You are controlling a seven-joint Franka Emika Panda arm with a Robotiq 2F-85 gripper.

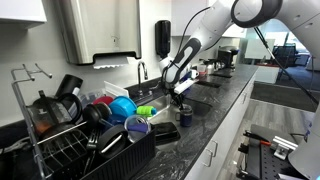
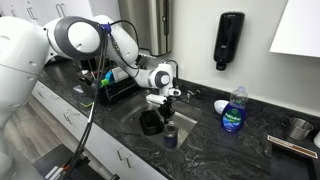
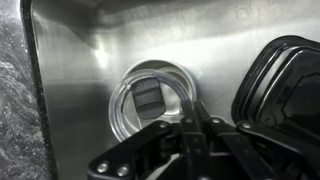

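Note:
Low over the steel sink, my gripper points down with its fingers nearly closed. A round clear lid with a black tab lies at the fingertips in the wrist view, and its rim appears pinched between them. Beneath or behind the lid shows the round drain; whether the lid touches the sink floor I cannot tell. A black container is in the sink to the right. In exterior view 2 the gripper reaches into the basin, and the lid is too small to make out.
A dark jar stands at the sink's front edge. Beyond the basin are a blue soap bottle and a metal pot. Exterior view 1 shows a dish rack and colourful cups nearby. The dark counter has bare room.

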